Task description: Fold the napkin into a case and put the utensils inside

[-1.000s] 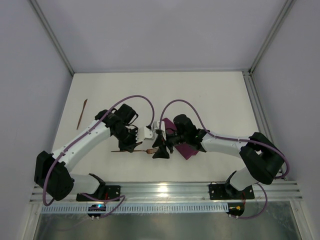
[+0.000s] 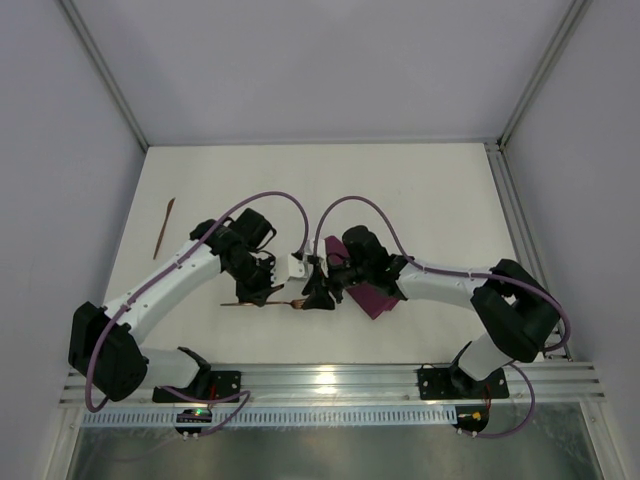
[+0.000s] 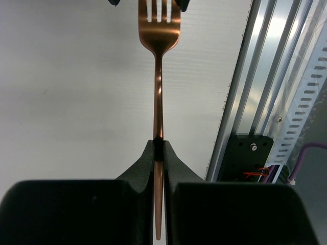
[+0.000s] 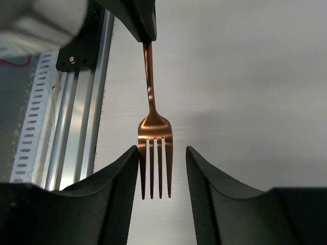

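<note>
A copper-coloured fork (image 2: 276,303) is held level above the table by its handle. My left gripper is shut on that handle, whose end sticks out past the fingers toward the camera in the left wrist view. My right gripper is part open at the tine end. In the right wrist view its fingers stand apart, one overlapping the outer tine and the other clear of the fork. The maroon napkin (image 2: 368,300) lies under the right gripper and wrist in the top view, partly covered by them.
Another slim copper utensil (image 2: 164,228) lies at the table's left side. The back and right of the white table (image 2: 420,190) are bare. A metal rail (image 2: 330,377) runs along the front edge. The two grippers are close together.
My right gripper has shifted slightly left and backward, further over the fork's tines. The left arm and the napkin look nearly unchanged.
</note>
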